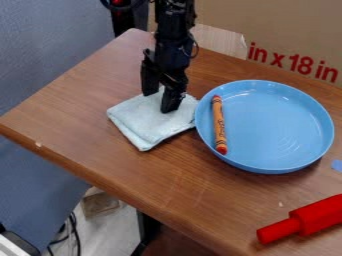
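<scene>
My black gripper (162, 92) reaches down from the top onto a folded pale cloth (138, 125) on the wooden table, its fingertips at the cloth's upper part. The fingers are dark against one another, so whether they hold the fabric is hard to see. Just right of the cloth is a blue plate (278, 128) with an orange crayon (219, 128) lying on its left side.
A red cylindrical object (301, 219) lies at the lower right. A small blue piece (337, 165) is at the right edge. The wooden table (74, 120) is clear on the left; a cardboard box (281, 30) stands behind.
</scene>
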